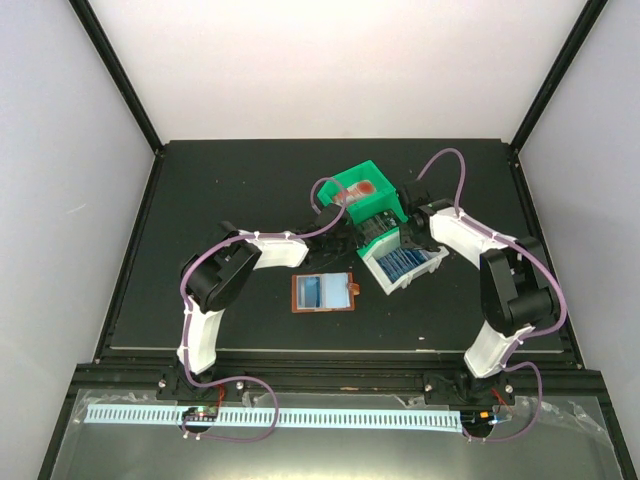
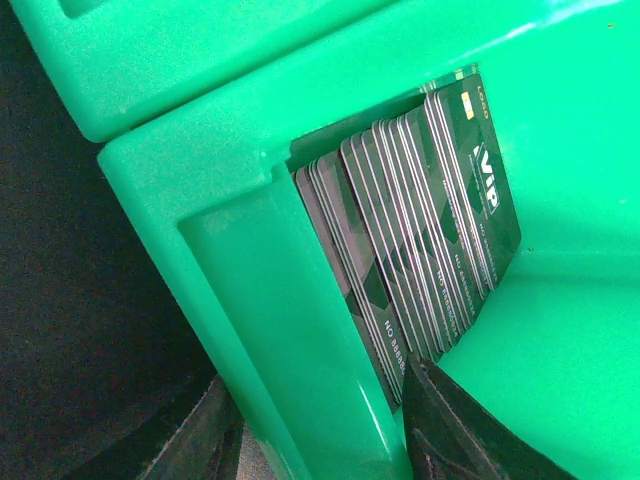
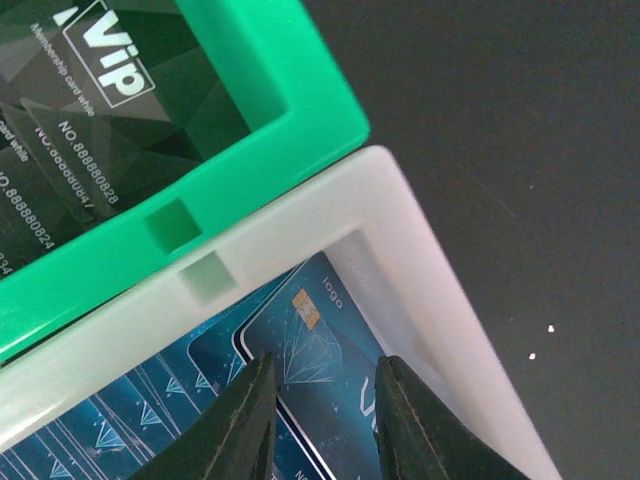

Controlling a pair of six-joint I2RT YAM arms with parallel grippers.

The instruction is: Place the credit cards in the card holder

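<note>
My left gripper is shut on the wall of a green box (image 2: 270, 290), one finger inside and one outside. That box holds a leaning row of dark green VIP cards (image 2: 400, 230). Joined to its side, a white box (image 3: 420, 270) contains overlapping dark blue cards (image 3: 325, 340). Over the blue cards my right gripper stands part open, its two fingers apart and no card visibly pinched; its tips hide part of the cards. The brown card holder (image 1: 322, 307) lies open on the table, with a blue card (image 1: 310, 291) in its left side.
Behind, another green box (image 1: 370, 207) contains reddish cards (image 1: 355, 193). Bare black table (image 1: 230, 180) spreads out at the left and back. Both arms reach in from the front, with the boxes between their grippers.
</note>
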